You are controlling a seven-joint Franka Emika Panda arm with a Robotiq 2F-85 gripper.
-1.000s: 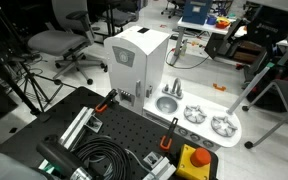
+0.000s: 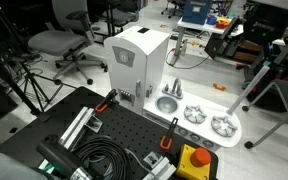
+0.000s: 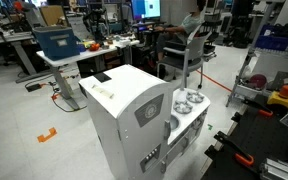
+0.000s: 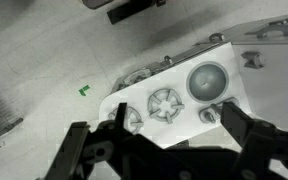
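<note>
A white toy kitchen set stands on the floor. Its tall cabinet (image 2: 137, 65) is at the left of a low counter (image 2: 196, 102) in exterior view 1. The counter has a round sink (image 2: 167, 104) with a faucet (image 2: 177, 88) and two stove burners (image 2: 195, 114). In the wrist view, the sink (image 4: 207, 80) and burners (image 4: 165, 103) lie below my gripper. Its dark fingers are spread wide apart, with nothing visible between them. From exterior view 2, the cabinet (image 3: 135, 110) partly hides the counter.
A dark perforated table (image 2: 134, 135) in front carries coiled black cable (image 2: 102, 157), orange-handled clamps (image 2: 169, 136) and a yellow box with a red button (image 2: 200, 157). Beyond the kitchen are office chairs (image 2: 59, 35) and a blue bin (image 2: 196, 11). A small green piece (image 4: 84, 91) lies on the open floor.
</note>
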